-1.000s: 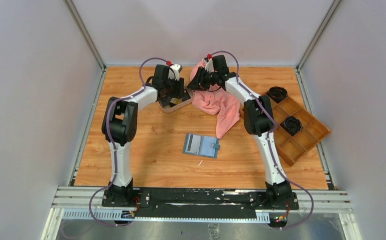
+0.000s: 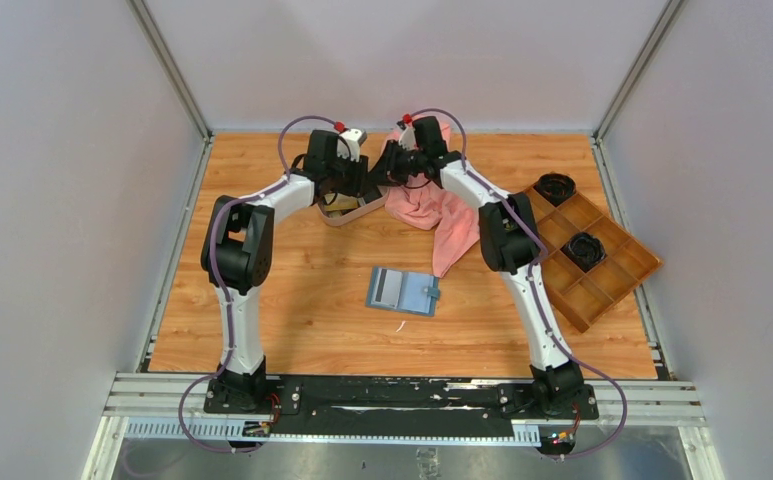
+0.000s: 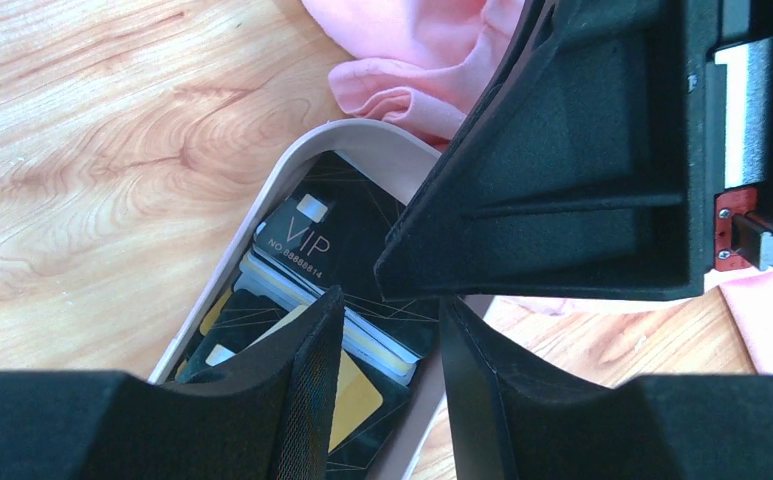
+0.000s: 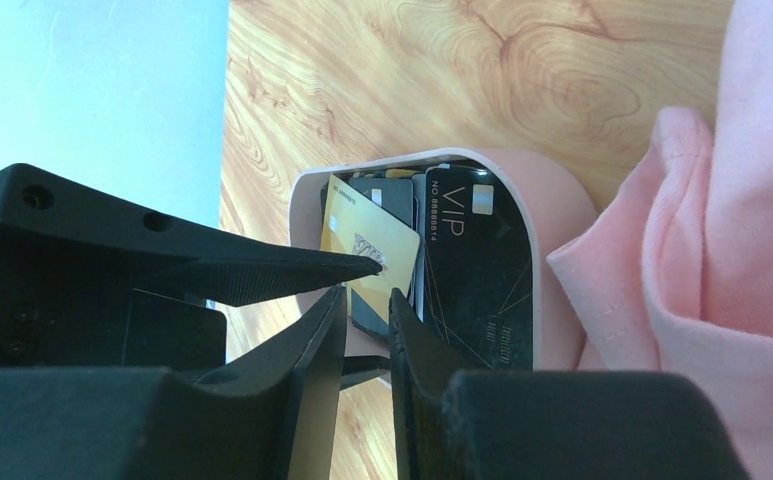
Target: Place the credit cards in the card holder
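Observation:
An open blue card holder (image 2: pixel 420 293) lies on the front middle of the table. Cards fill a pale pink box at the back: a black VIP card (image 4: pixel 462 255), a gold card (image 4: pixel 372 235) lying askew, and others beneath. Over the box, my left gripper has its fingertips partly apart, and no card shows clearly between them. In the right wrist view one of its fingers overlaps the gold card. My right gripper is beside it, tips a narrow gap apart; whether anything is pinched there is unclear.
The box's wall (image 4: pixel 560 240) surrounds the cards. Pink cloth (image 2: pixel 452 230) is bunched right of the box. A wooden compartment tray (image 2: pixel 602 270) with black cable coils stands at right. A small white scrap (image 2: pixel 400 326) lies near the holder; the left table area is clear.
My right gripper has moved left and slightly forward, closer to the box and my left gripper. The left arm is nearly still. The card holder and cloth have not moved.

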